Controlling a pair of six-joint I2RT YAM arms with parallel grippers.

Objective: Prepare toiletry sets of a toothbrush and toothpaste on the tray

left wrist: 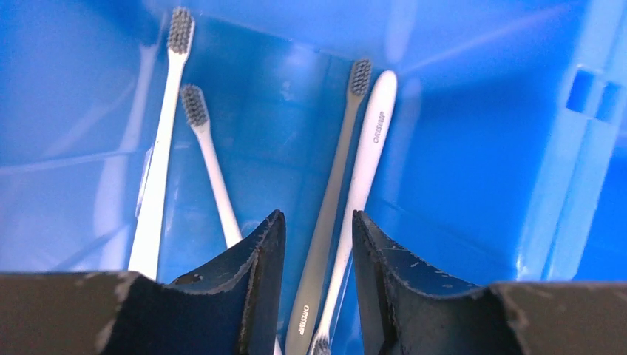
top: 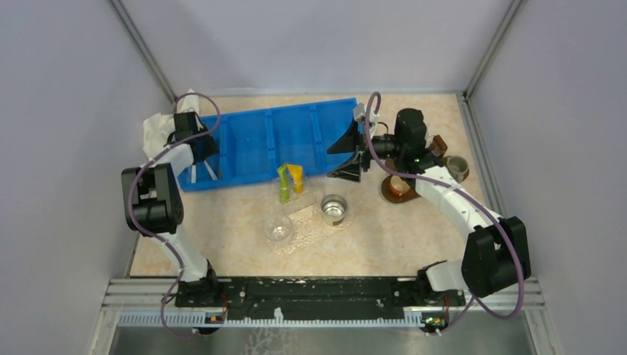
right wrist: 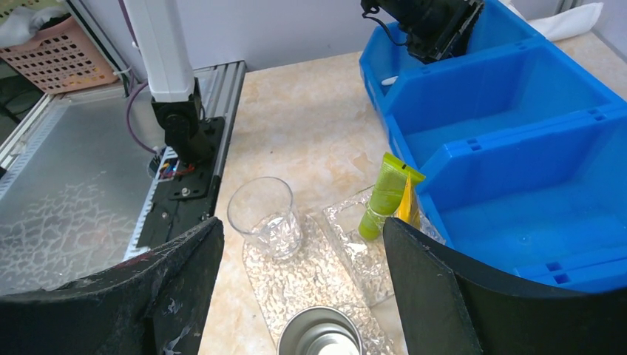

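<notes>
My left gripper is open above the leftmost compartment of the blue bin [top: 246, 179], over several toothbrushes: a grey one [left wrist: 324, 229] beside a white one [left wrist: 368, 148] on the right, white ones [left wrist: 155, 192] on the left. My right gripper hangs open at the bin's right end, nothing between its fingers. Green [top: 284, 186] and yellow [top: 296, 175] tubes stand in a clear holder below the bin. On the clear tray [top: 302, 239] are a glass cup [top: 279, 231] and a metal cup [top: 333, 211].
A white cloth [top: 155, 133] lies at the bin's left end. Brown dishes with cups [top: 457, 168] sit at the right, under and beside the right arm. The table's front left and front right are clear.
</notes>
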